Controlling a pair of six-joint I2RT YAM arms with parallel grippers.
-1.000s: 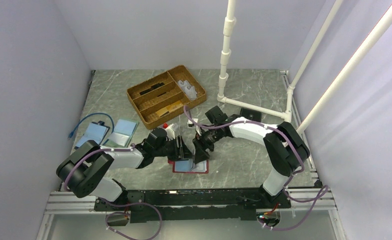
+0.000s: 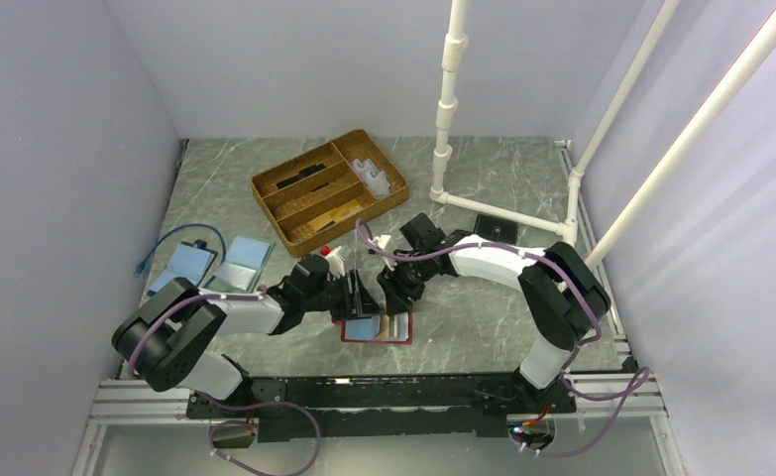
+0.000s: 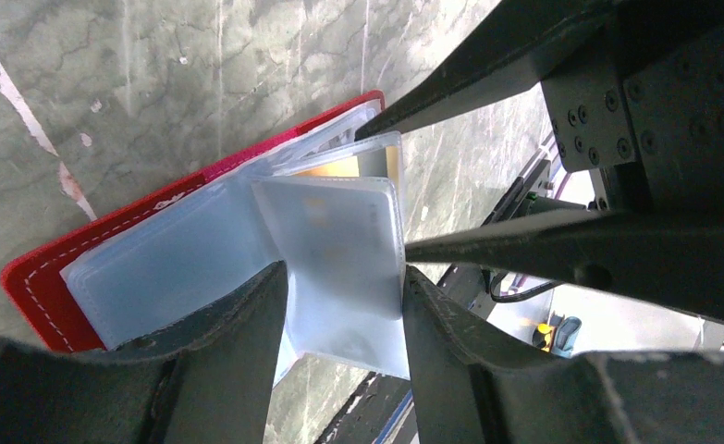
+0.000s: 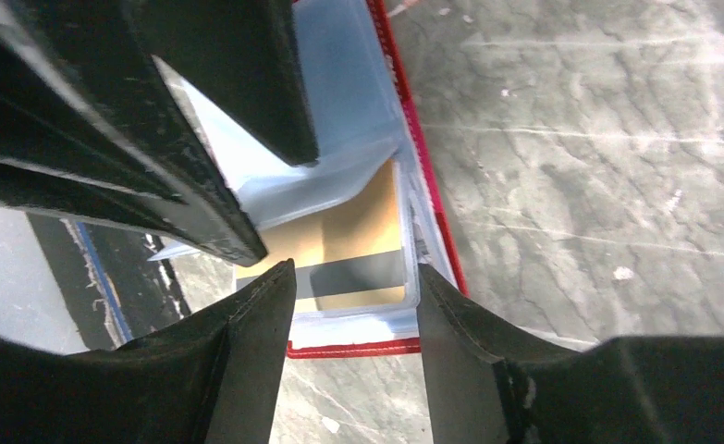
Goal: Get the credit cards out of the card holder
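The red card holder [image 2: 374, 338] lies open on the table under both grippers, its clear sleeves fanned. In the left wrist view my left gripper has its fingertips either side of a translucent sleeve [image 3: 330, 231], part open. My right gripper is part open at the edge of a sleeve holding a gold card with a dark stripe [image 4: 344, 240]; its right fingertip meets the sleeve edge. Whether either grips firmly is hard to tell.
A wicker organiser [image 2: 329, 182] stands behind, other holders [image 2: 245, 263] lie at the left, and a white pipe frame [image 2: 502, 211] stands at the back right. Table right of the holder is clear.
My right gripper has shifted slightly, and a gold card now shows in the holder in the top view. My left arm looks unchanged.
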